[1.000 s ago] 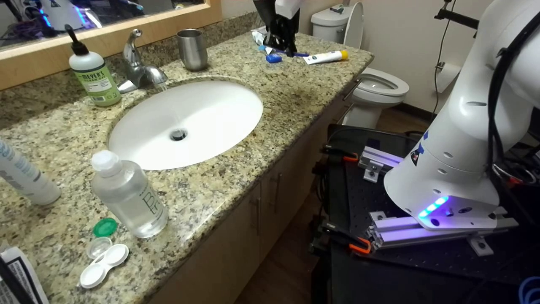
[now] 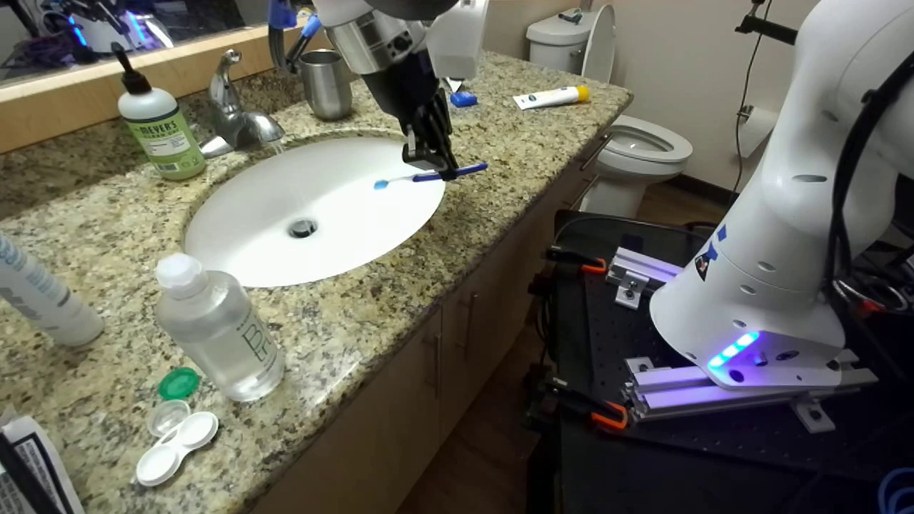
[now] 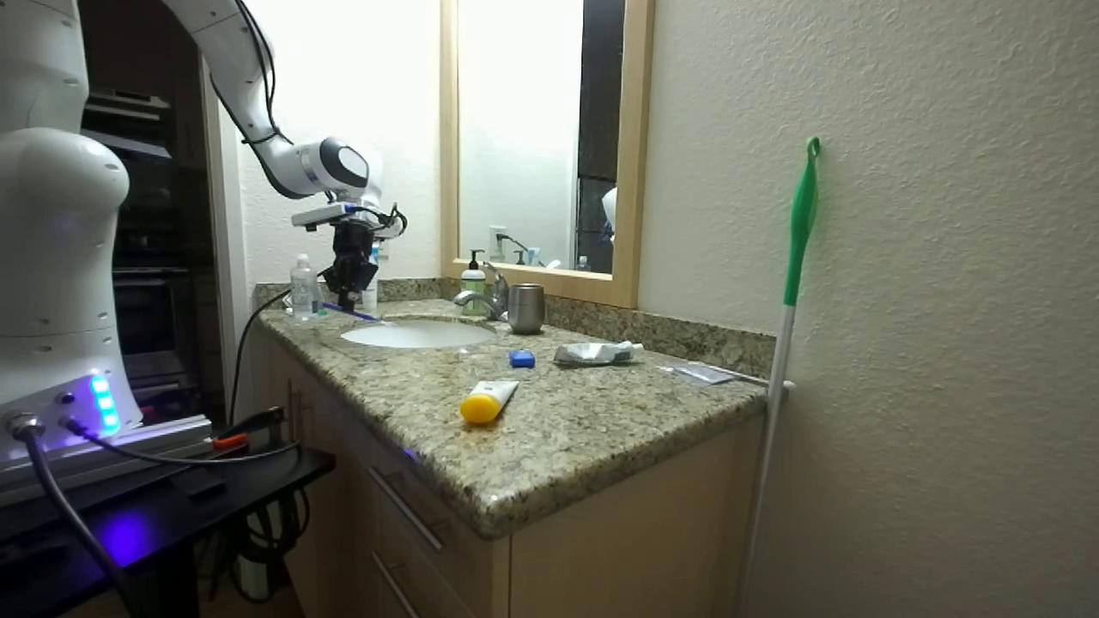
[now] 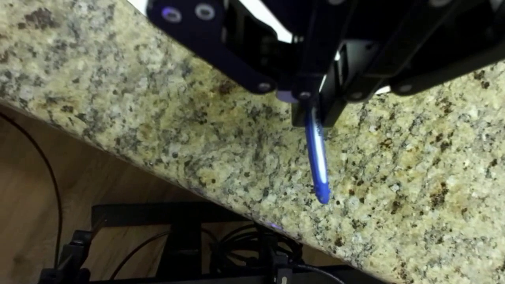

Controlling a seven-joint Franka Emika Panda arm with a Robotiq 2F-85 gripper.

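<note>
My gripper is shut on a blue toothbrush, held roughly level above the right rim of the white sink. In exterior view 1 the brush head points left over the basin and the handle end sticks out to the right. From the wrist, the blue handle shows between the fingertips, with the granite counter below; the head is hidden there. Thin water runs from the faucet. A steel cup stands upright behind the sink.
A soap bottle stands left of the faucet, and a clear bottle in front of the sink. A yellow-capped tube and a blue box lie on the far counter. The counter right of the sink holds the yellow-capped tube, a toothpaste tube, the blue box and a packet.
The gripper has carried the toothbrush from above the far counter, near the blue box and tube, toward the near left, to the sink's right edge. The counter objects have stayed put.
</note>
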